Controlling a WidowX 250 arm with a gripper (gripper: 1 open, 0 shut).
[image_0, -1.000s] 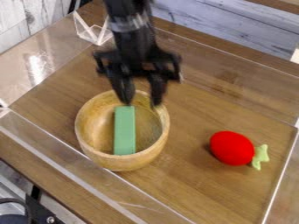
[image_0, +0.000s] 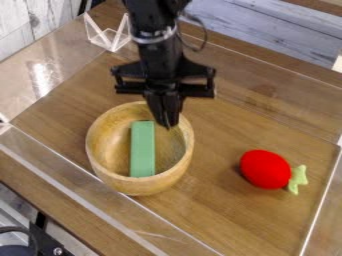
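Observation:
A wooden bowl (image_0: 178, 160) sits on the table, left of centre, with a green block (image_0: 142, 150) lying lengthwise inside it. My black gripper (image_0: 166, 112) hangs over the back part of the bowl, above the far end of the block, with nothing visible between its fingers; it looks shut. A red tomato-like object (image_0: 265, 169) with a light green piece (image_0: 298, 180) at its side rests to the right of the bowl.
The wooden table (image_0: 247, 120) is clear behind the red object and at the front right. A clear plastic holder (image_0: 108, 30) stands at the back left.
My arm has shifted slightly over the last second and is sharp now. The bowl, block and red object have stayed where they were.

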